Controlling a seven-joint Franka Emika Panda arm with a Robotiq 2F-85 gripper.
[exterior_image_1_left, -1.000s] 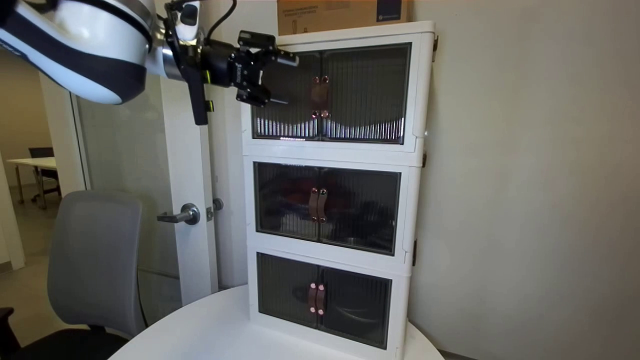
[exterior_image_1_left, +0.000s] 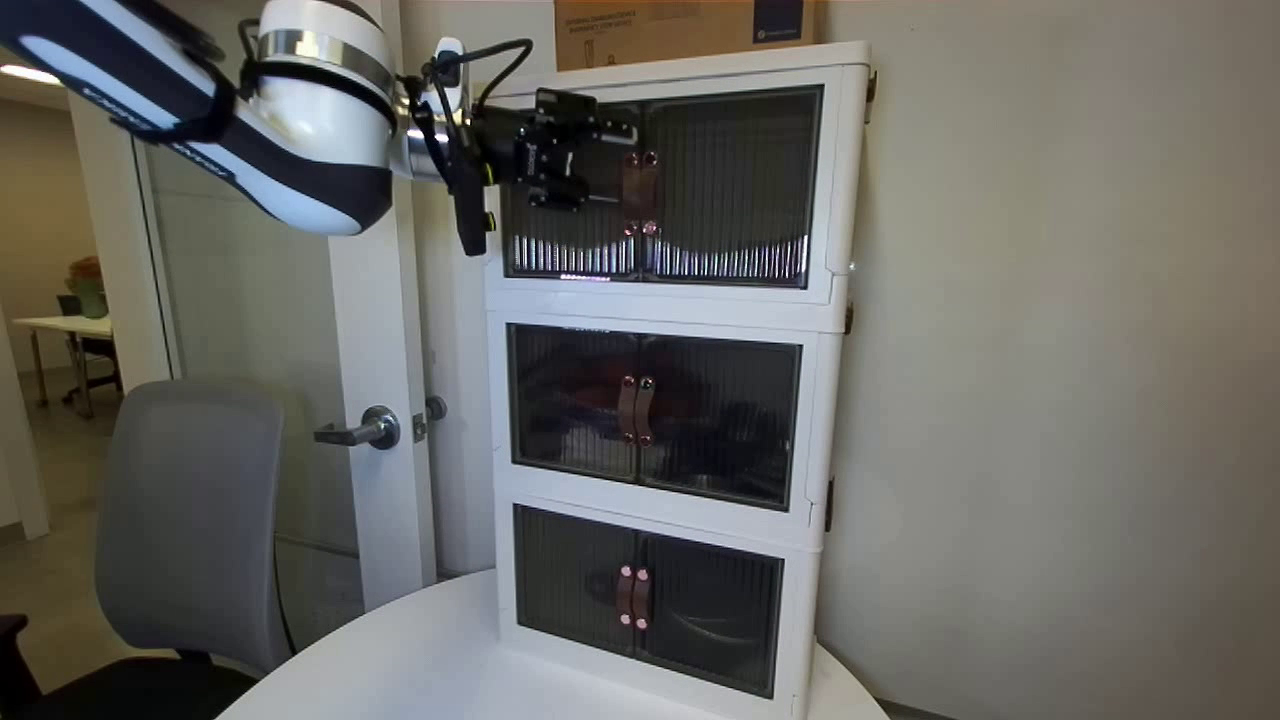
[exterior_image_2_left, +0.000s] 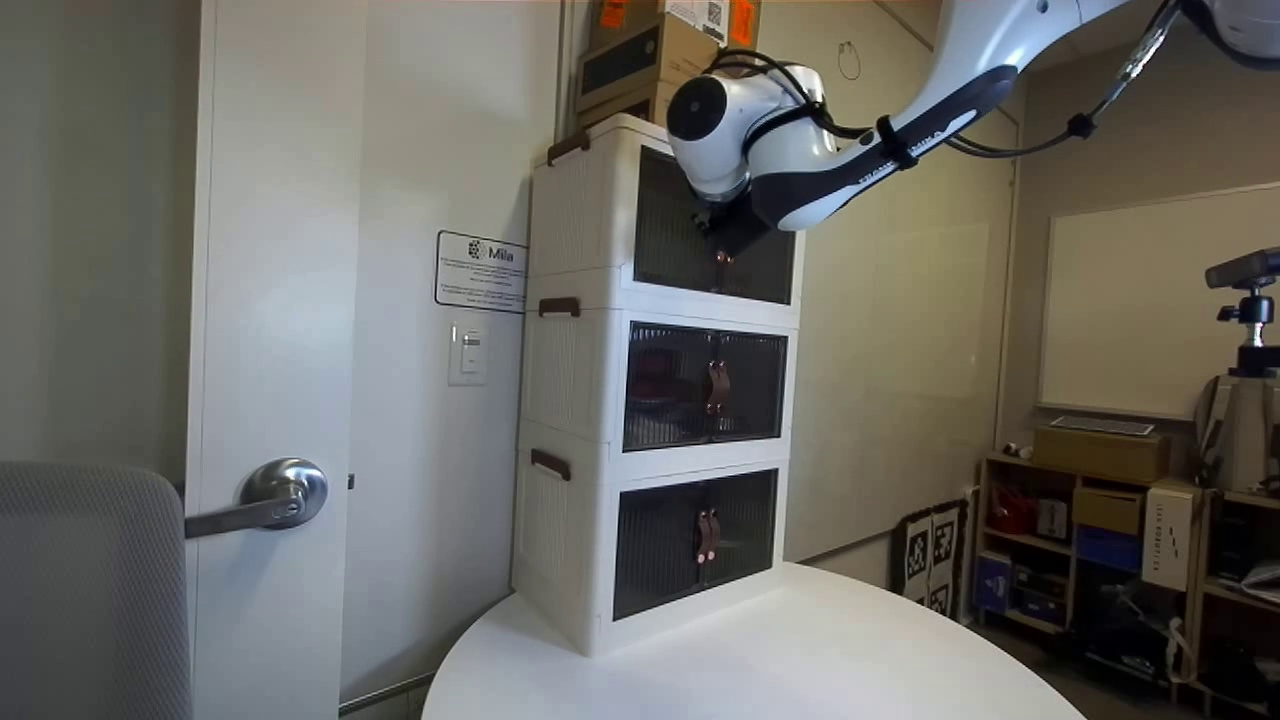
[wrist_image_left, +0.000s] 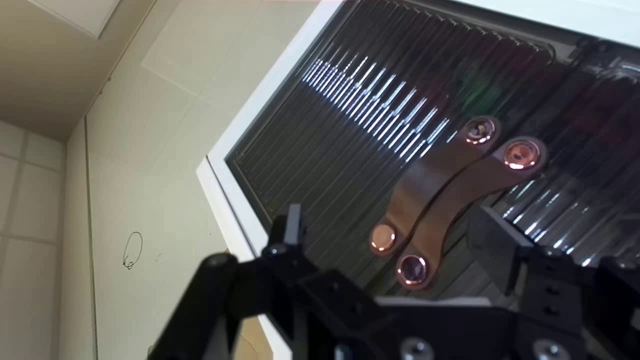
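Observation:
A white three-tier cabinet (exterior_image_1_left: 672, 308) has dark ribbed doors, all closed. On the top tier's doors, two brown leather handles (exterior_image_1_left: 641, 194) with copper rivets sit side by side. My gripper (exterior_image_1_left: 618, 166) is level with them, its fingers parted. In the wrist view the left handle (wrist_image_left: 421, 180) and the right handle (wrist_image_left: 459, 201) both appear between the parted fingers of the gripper. No grip on either handle shows. Whether a fingertip touches the door I cannot tell. In exterior view 2 the arm largely hides the gripper.
Below, the middle doors' handles (exterior_image_1_left: 636, 410) and the bottom doors' handles (exterior_image_1_left: 633, 596) hang alike. A cardboard box (exterior_image_1_left: 684, 30) sits on top of the cabinet. The round white table (exterior_image_2_left: 768, 660) is bare in front. A chair (exterior_image_1_left: 186, 516) and a door stand at the left.
The arm has moved right in exterior view 1, bringing my gripper close to the top doors' handles. The cabinet doors have stayed closed.

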